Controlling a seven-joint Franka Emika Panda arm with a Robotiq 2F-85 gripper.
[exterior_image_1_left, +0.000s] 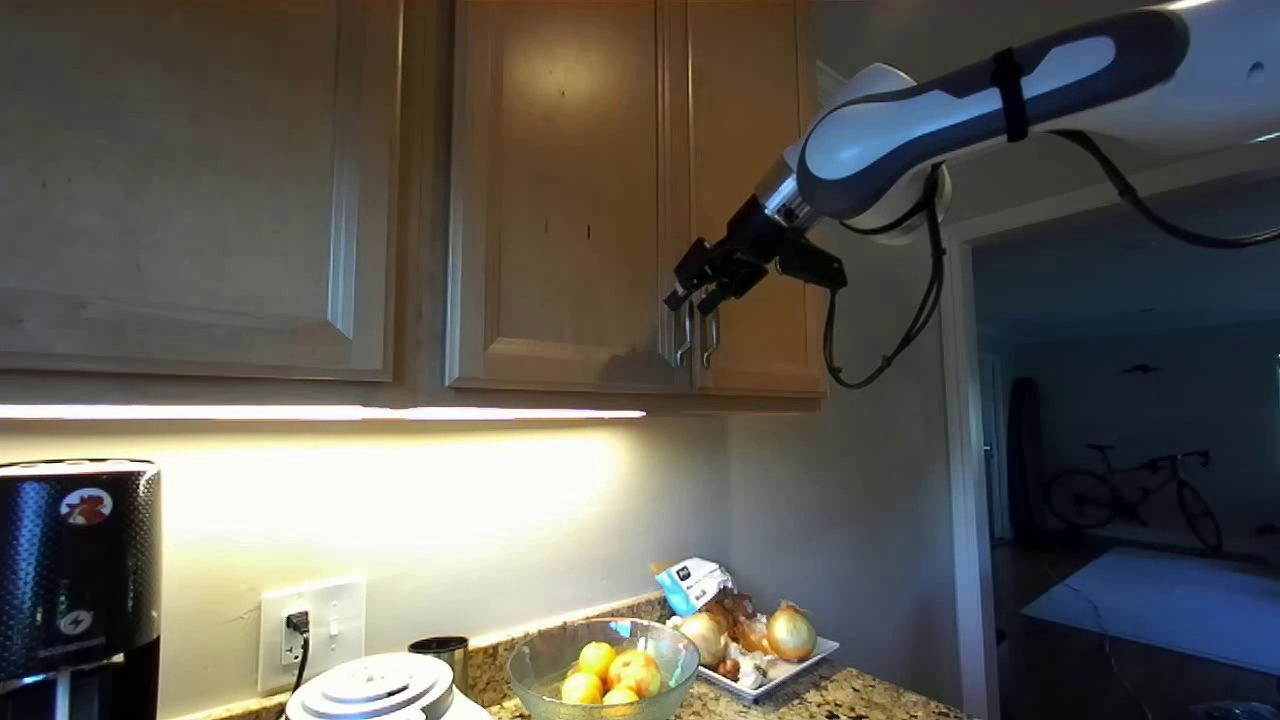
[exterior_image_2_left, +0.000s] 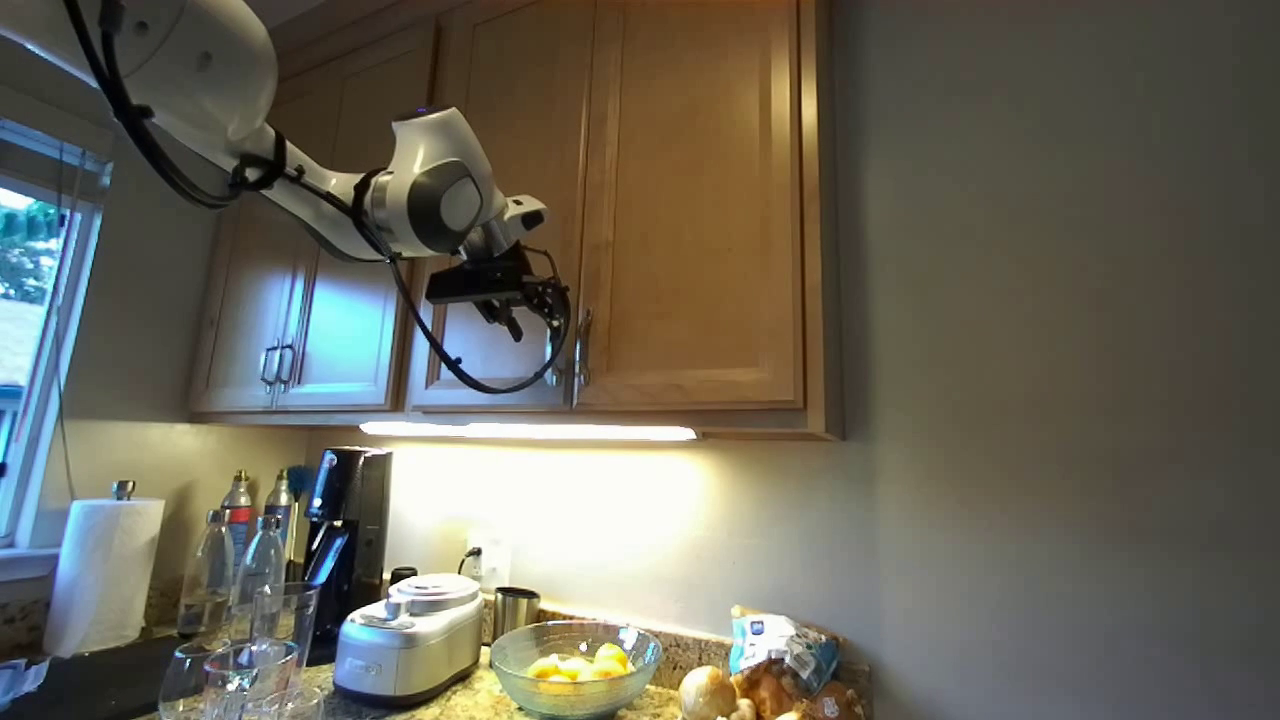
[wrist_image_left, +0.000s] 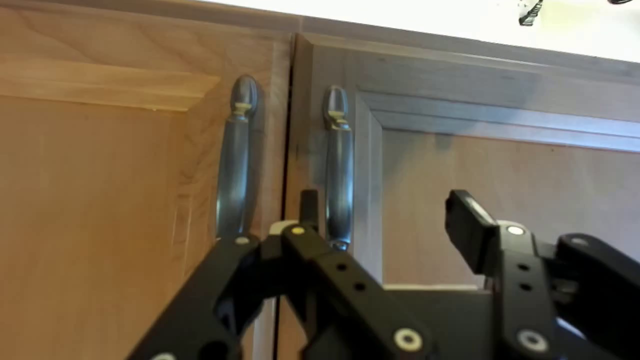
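Two metal handles sit side by side on neighbouring upper cabinet doors. In the wrist view my gripper is open, its fingertips well apart and nothing held. One finger appears between the left-hand handle (wrist_image_left: 234, 171) and the right-hand handle (wrist_image_left: 340, 174); the other lies over the right-hand door's panel (wrist_image_left: 528, 198). The right-hand handle thus falls inside the gap as seen, close to the first finger; whether they touch I cannot tell. Exterior view 1 has the gripper (exterior_image_1_left: 687, 300) at the handles' upper ends. Both doors look closed.
Below the cabinets, the counter carries a glass bowl (exterior_image_1_left: 528, 666) of fruit, a white plate (exterior_image_1_left: 786, 674) with onions, and a white appliance (exterior_image_2_left: 408, 636). A light strip (exterior_image_2_left: 528, 431) runs under the cabinets. Open air surrounds the arm above the counter.
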